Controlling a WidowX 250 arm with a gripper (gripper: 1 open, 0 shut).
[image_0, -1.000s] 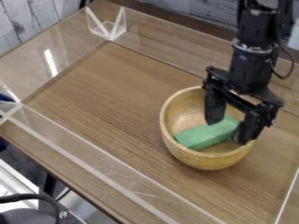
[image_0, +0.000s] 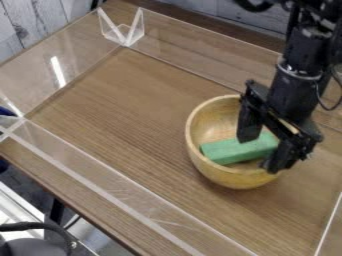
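My black gripper (image_0: 267, 132) is low over a yellow bowl (image_0: 234, 180) at the right of the camera view, its fingers apart and reaching into the bowl. A green block (image_0: 235, 150) lies in the bowl, partly hidden behind the fingers. Whether the fingers touch it is unclear.
The wooden table (image_0: 107, 110) is clear to the left and front of the bowl. A clear V-shaped plastic piece shows near the back left. A black cable lies at the bottom left corner.
The gripper has turned, with its near finger now lower at the bowl's right side. The green block shows slightly shifted under it.
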